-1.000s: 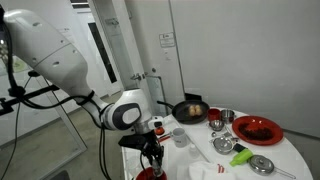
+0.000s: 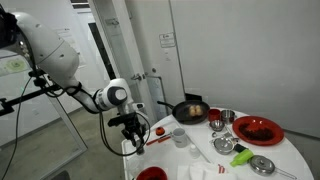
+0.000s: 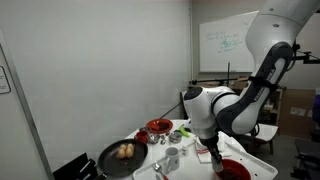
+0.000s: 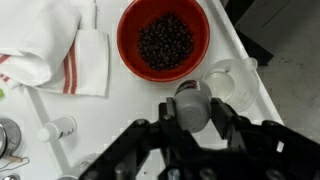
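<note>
A red bowl (image 4: 148,73) filled with dark beans lies at the top of the wrist view; in exterior view 1 the bowl (image 2: 153,174) is at the bottom edge. My gripper is shut on a grey, round-topped object (image 4: 193,98), whose lower part is hidden from above. Right beside it is a clear plastic cup (image 4: 238,84), near the table edge; whether the two touch, I cannot tell. In exterior view 1 the gripper (image 2: 138,145) is low, to the left of the bowl.
A white cloth (image 4: 62,40) with red stripes lies beside the bowl. A small white bottle (image 4: 58,128) stands nearby. Farther back are a grey mug (image 2: 180,138), a dark pan (image 2: 178,113) and a red plate (image 2: 258,129). Beyond the table edge is open floor.
The gripper was over the red bowl a second ago. With its load it has moved left and back in exterior view 1, now clear of the bowl.
</note>
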